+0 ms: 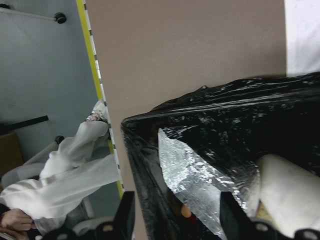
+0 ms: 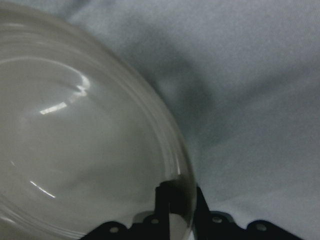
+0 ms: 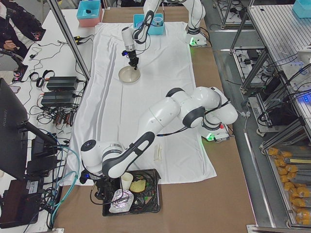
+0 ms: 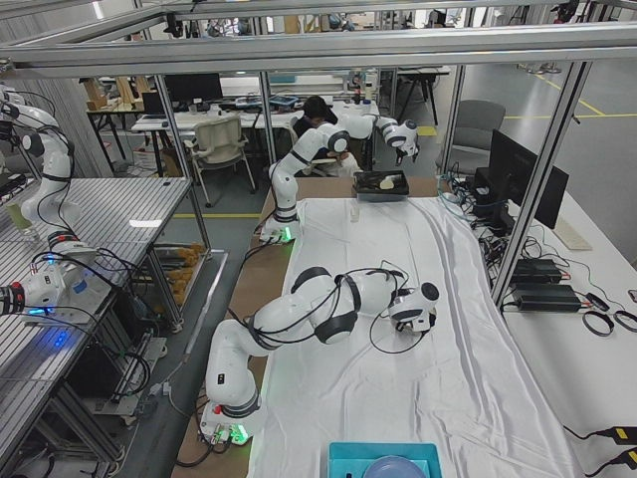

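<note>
A black plastic-lined crate (image 3: 146, 204) at the near end holds crumpled foil (image 1: 200, 180), a white cup (image 1: 290, 195) and a yellowish piece (image 3: 138, 185). My left gripper is open above it, over the foil, with nothing clearly between its fingers. A pale translucent plate (image 2: 90, 130) lies on the white cloth at the far end; my right gripper is at its right rim in the right wrist view, one finger inside and one outside, close around the rim. Whether it grips firmly is hard to tell.
A blue bin (image 4: 382, 448) stands at the far end behind the plate. The middle of the white cloth (image 3: 136, 107) is mostly clear, with a small pale strip (image 3: 158, 153) near the crate. A monitor, boxes and cables line the side table.
</note>
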